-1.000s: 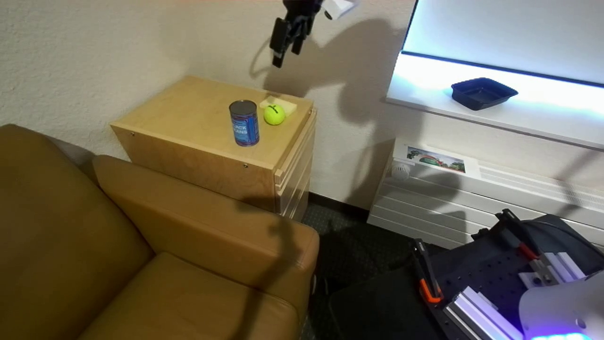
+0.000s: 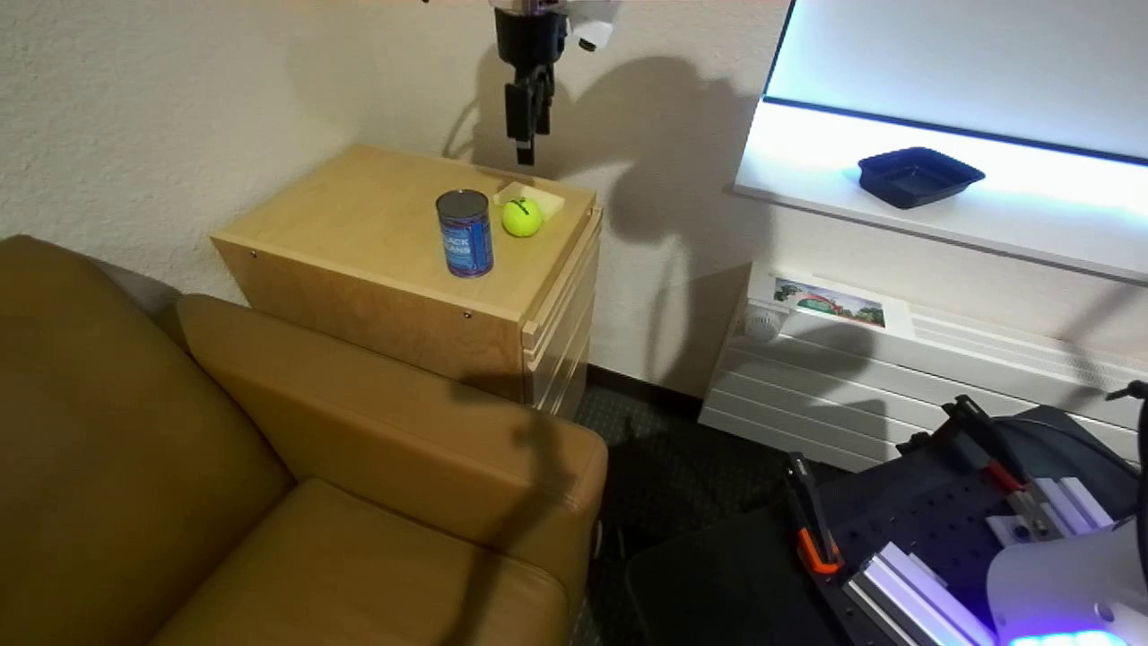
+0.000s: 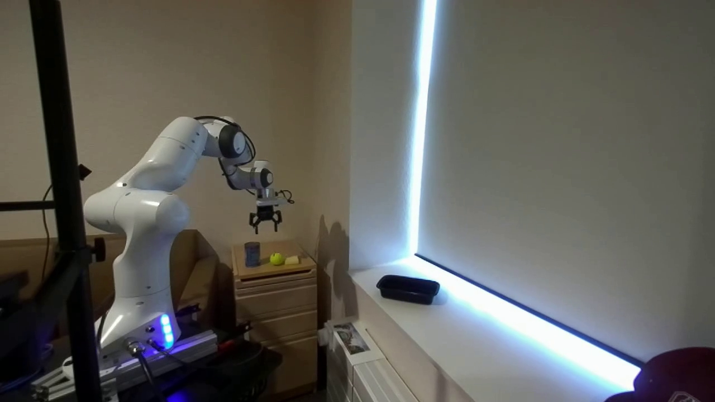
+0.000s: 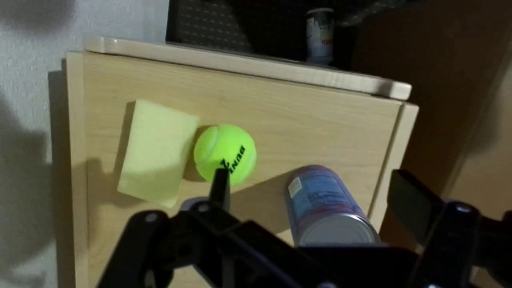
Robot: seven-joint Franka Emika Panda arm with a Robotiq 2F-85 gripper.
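Observation:
My gripper (image 3: 266, 229) hangs above the wooden cabinet, open, with clear air between its fingers. In the wrist view the black fingers (image 4: 221, 188) spread wide. Between them, lower down, stands a blue can of beans (image 4: 319, 197), upright on the cabinet top. A yellow-green tennis ball (image 4: 225, 153) rests beside the can, under the left finger's tip in that view. Next to the ball lies a pale yellow block (image 4: 158, 153), flat on the wood. The can (image 2: 465, 235) is nearest the sofa in exterior view 1. None of the three touches the gripper.
The cabinet top (image 2: 355, 210) has bare room on the side away from the ball. A brown sofa (image 2: 409, 398) stands against it. On the white windowsill sits an empty black tray (image 2: 915, 178). The wall is close behind the cabinet.
The gripper has come lower and shifted slightly left in exterior view 1, turning from a slant to nearly straight down. The can, ball and block have not moved.

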